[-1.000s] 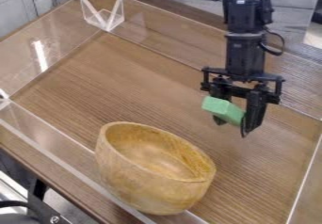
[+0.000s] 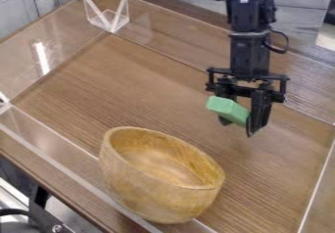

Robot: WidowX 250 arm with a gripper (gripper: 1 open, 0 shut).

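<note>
The black arm comes down from the top centre-right to my gripper (image 2: 240,116), which is shut on a small green block (image 2: 225,109). The block is held tilted above the wooden table, right of the middle of the view. A large tan oval bowl (image 2: 160,174) sits at the lower left of the gripper, apart from the held block.
A clear plastic holder (image 2: 108,14) stands at the back left. The wooden table (image 2: 92,90) is clear left of the arm and to the right of the bowl. Its edge runs along the lower left.
The gripper, with the green block in it, has shifted very slightly left and up. The bowl is in the same place.
</note>
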